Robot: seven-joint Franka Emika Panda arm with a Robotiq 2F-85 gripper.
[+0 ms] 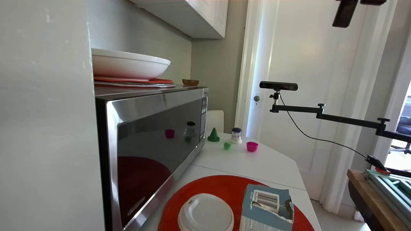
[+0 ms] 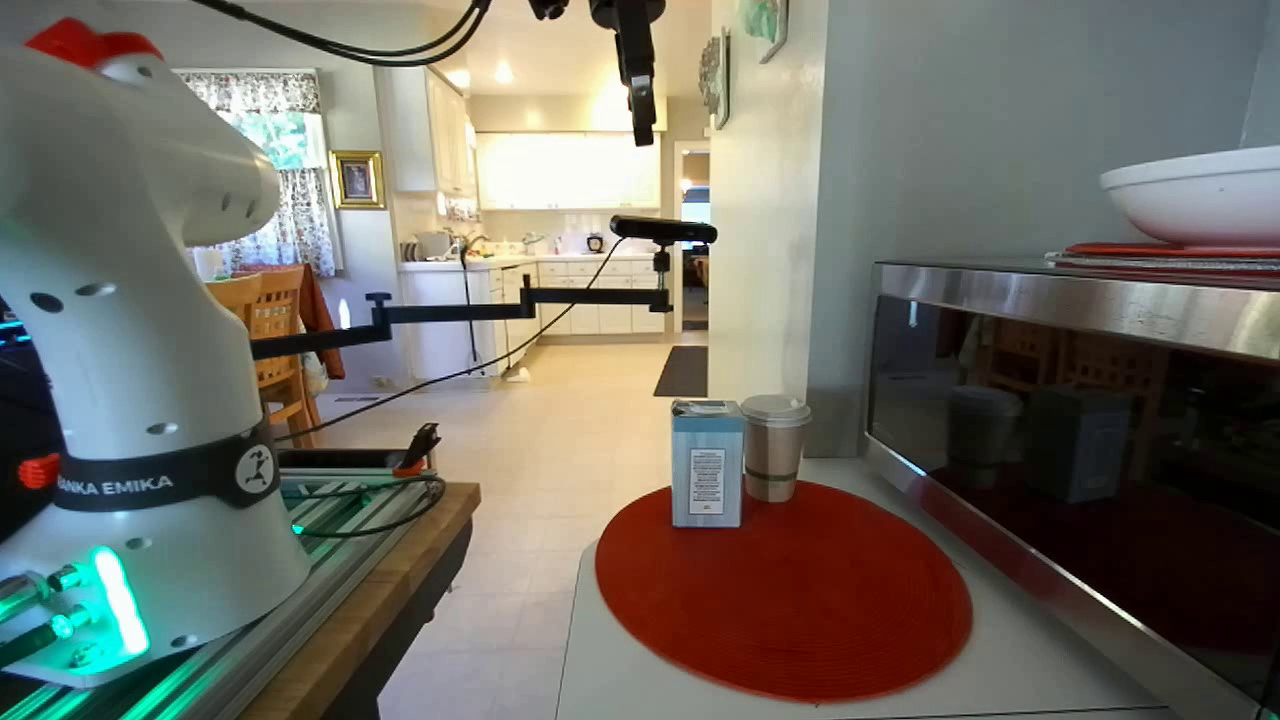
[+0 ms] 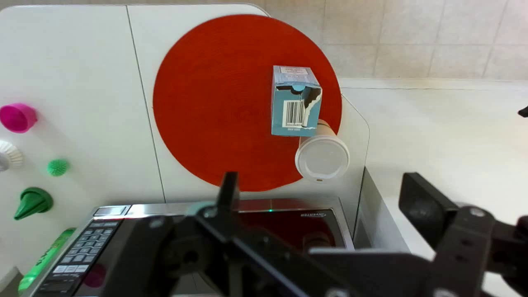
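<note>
My gripper is open and empty, its two black fingers (image 3: 228, 190) wide apart in the wrist view. It hangs high above the table; in exterior view 2 its dark tip shows at the top. On the round red mat (image 2: 792, 600) stands a blue-grey box (image 2: 705, 470) with a torn top corner. Right beside the box is a paper cup (image 2: 769, 462) with a white lid (image 3: 322, 157). From the wrist view, box and cup look close together near the mat's edge; whether they touch I cannot tell.
A microwave (image 1: 154, 142) lines the table's wall side, with a white bowl (image 1: 127, 65) on top. At the table's far end sit a pink cup (image 1: 252, 146), a green cone (image 1: 214, 135), a green ball (image 1: 227, 145) and a brush (image 1: 236, 136). Much of the mat is bare.
</note>
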